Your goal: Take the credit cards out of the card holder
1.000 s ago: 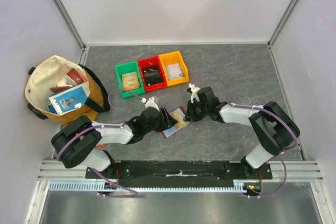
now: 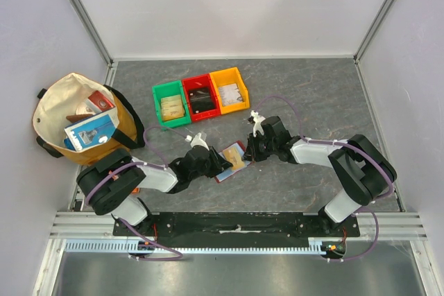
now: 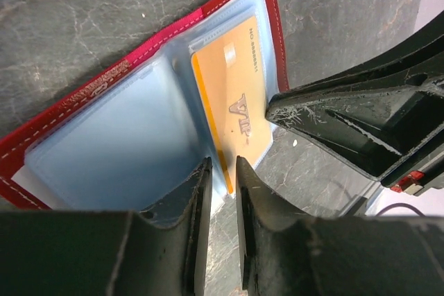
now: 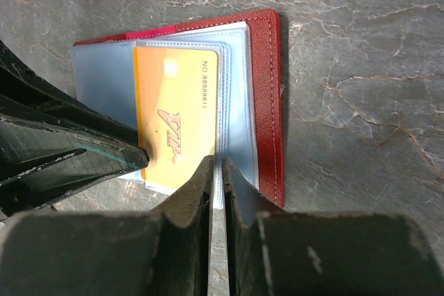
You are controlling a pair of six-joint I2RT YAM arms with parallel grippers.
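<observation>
An orange card (image 3: 232, 88) lies in a clear sleeve of the open red-brown card holder (image 4: 269, 116) on the dark table, its printed face up. My left gripper is at the card's lower corner, with the orange-striped edge between its fingertips; a narrow gap still shows, so it is partly open. In the right wrist view, my right gripper is shut on the clear sleeve's edge beside the card (image 4: 177, 109). Both grippers cover parts of the holder in the top view, where the card (image 2: 236, 157) shows between them.
Behind the arms stand a green bin (image 2: 159, 93), a red bin (image 2: 211, 85) and a yellow bin (image 2: 233, 74), all with contents. A full tan bag (image 2: 52, 112) is at the left. Free table lies at the right rear.
My left gripper's fingers have come closer together, and the left arm has shifted slightly right and toward the front. The right arm and holder look about the same.
</observation>
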